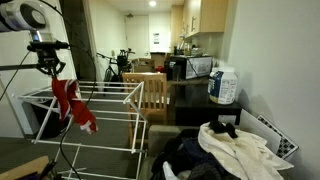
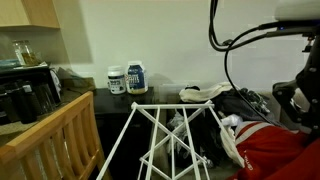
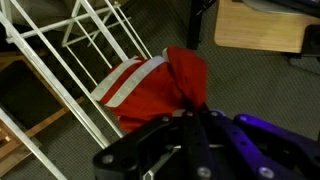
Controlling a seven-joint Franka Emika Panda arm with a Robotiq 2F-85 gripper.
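A red cloth with white stripes (image 3: 140, 88) hangs from my gripper, which is shut on it; the fingertips are largely covered by the fabric. In exterior view 1 the gripper (image 1: 55, 72) is at the far left, and the red cloth (image 1: 72, 103) drapes below it against the white drying rack (image 1: 100, 118). Exterior view 2 has the red cloth (image 2: 275, 152) large at the lower right, with the rack (image 2: 172, 135) to its left. From the wrist, the rack's bars (image 3: 75, 75) run along the cloth's left side. Whether the cloth rests on a bar I cannot tell.
Dark clothes (image 1: 185, 158) and a cream towel (image 1: 240, 152) lie piled at the lower right. White tubs (image 1: 223, 86) stand on a dark counter behind. A wooden chair (image 1: 150, 95) is beyond the rack. A wooden surface (image 3: 265, 28) shows in the wrist view.
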